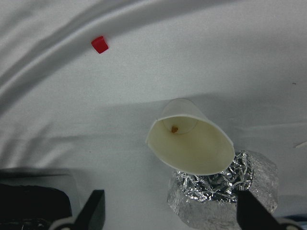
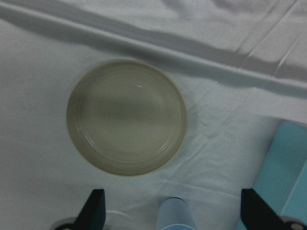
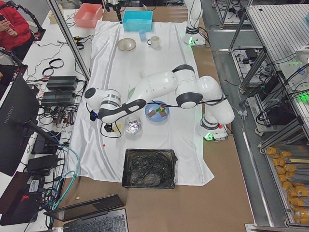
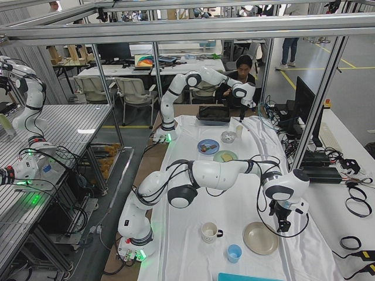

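Observation:
My left gripper (image 3: pixel 109 127) is low over a pale paper cup (image 1: pixel 192 143), which stands beside a crumpled foil bowl (image 3: pixel 133 125); in the left wrist view its fingers are apart around empty space. A small red block (image 1: pixel 100 44) lies on the cloth. A black lined tray (image 3: pixel 149 168) sits at the front. A blue plate with food pieces (image 4: pixel 209 146) and a green plate (image 4: pixel 225 156) lie mid-table. My right gripper (image 4: pixel 282 221) hangs open above a beige plate (image 2: pixel 126 117), near a blue cup (image 4: pixel 234 253).
A white mug (image 4: pixel 209 233) stands by the blue cup, with a turquoise bin (image 3: pixel 137 20) at the far end. A laptop (image 3: pixel 94 215) and monitor (image 3: pixel 17 121) border the work area. The white cloth has free room around the red block.

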